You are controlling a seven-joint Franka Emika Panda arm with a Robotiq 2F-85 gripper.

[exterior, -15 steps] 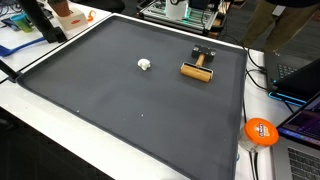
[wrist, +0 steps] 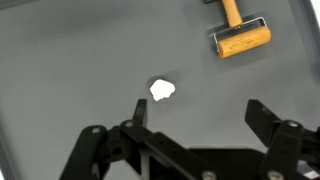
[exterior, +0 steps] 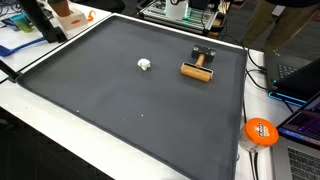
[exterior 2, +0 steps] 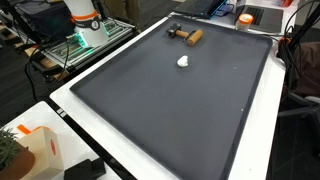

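Note:
On the dark grey mat (exterior: 130, 105) lies a small white lump (exterior: 144, 64), which also shows near the middle of the wrist view (wrist: 162, 90). A roller (exterior: 197, 73) with an orange-brown cylinder rests near the mat's edge, apart from the white piece; the wrist view has it at upper right (wrist: 243, 41). My gripper stands open above the mat in the wrist view, its two black fingers wide apart with nothing between them. Neither exterior view shows the gripper's fingers.
An orange-lidded jar (exterior: 259, 134) stands on the white table border (exterior: 90, 137), beside a laptop (exterior: 298, 158). A terracotta pot (exterior 2: 14, 158) and cables lie off the mat. Most of the mat is bare.

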